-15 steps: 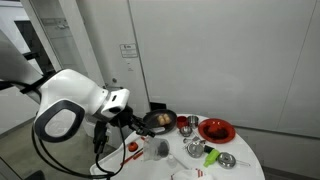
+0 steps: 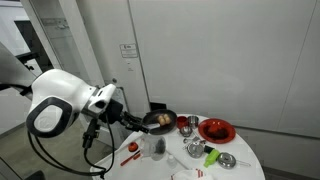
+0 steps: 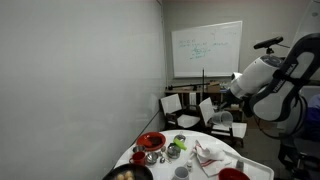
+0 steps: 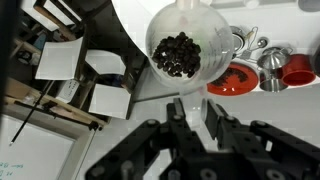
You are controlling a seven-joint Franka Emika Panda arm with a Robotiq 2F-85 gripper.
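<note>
In the wrist view, a translucent cup (image 4: pixel 187 45) with dark beans (image 4: pixel 176 55) in it sits just beyond my gripper. The fingers are shut on its pale handle (image 4: pixel 197 105). From the second exterior view, the cup (image 3: pixel 221 117) hangs off the gripper (image 3: pixel 230 102), apparently above the table's far side. The first exterior view shows the gripper (image 2: pixel 137 126) over the left part of the table; the cup is hard to make out there.
On the round white table (image 2: pixel 225 173) stand a red bowl (image 2: pixel 216 130), a dark pan (image 2: pixel 160 121) with food, small metal pots (image 2: pixel 195 148), a green item (image 2: pixel 212 158) and a strainer (image 2: pixel 227 160). A wall (image 2: pixel 220 60) rises behind. Chairs (image 3: pixel 172 104) stand beyond the table.
Over the last second the arm's wrist has shifted slightly left and tilted in the first exterior view. The table items look unmoved.
</note>
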